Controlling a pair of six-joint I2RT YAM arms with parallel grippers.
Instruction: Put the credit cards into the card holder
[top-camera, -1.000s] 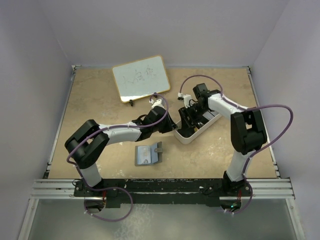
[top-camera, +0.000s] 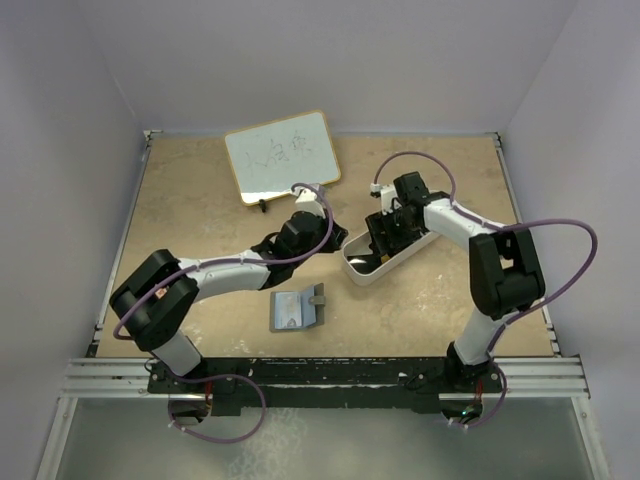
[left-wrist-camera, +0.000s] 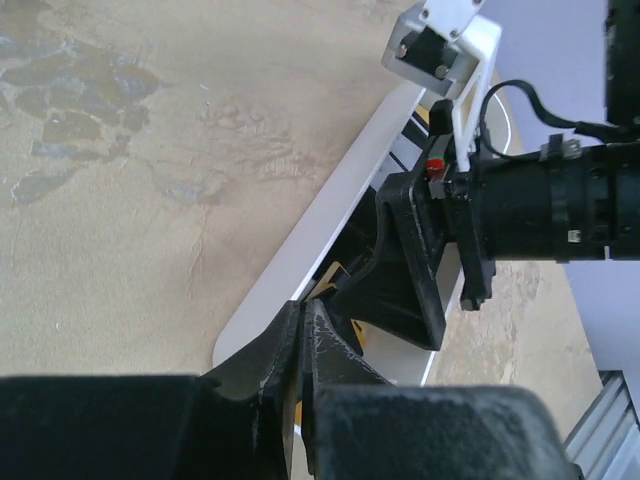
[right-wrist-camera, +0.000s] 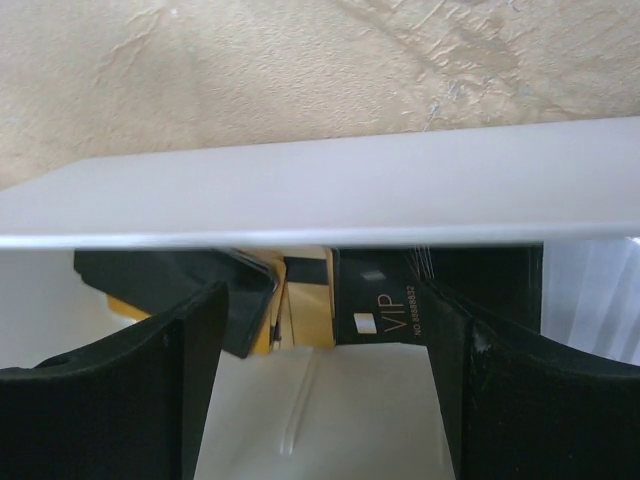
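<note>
A white tray (top-camera: 365, 275) holds dark and gold cards; in the right wrist view a black VIP card (right-wrist-camera: 380, 300) lies beside gold cards (right-wrist-camera: 308, 310) and a tilted black card (right-wrist-camera: 175, 280). My open right gripper is over the tray, nothing visibly held between its fingers. My left gripper is shut, near the tray's left end, nothing showing between its fingers. The grey-blue card holder (top-camera: 295, 310) lies on the table below the left arm in the top view.
A whiteboard (top-camera: 280, 155) stands at the back left. The table (top-camera: 180, 210) is otherwise clear at the left and in front of the tray.
My left gripper has drawn slightly back to the left. My right gripper shifted slightly along the tray.
</note>
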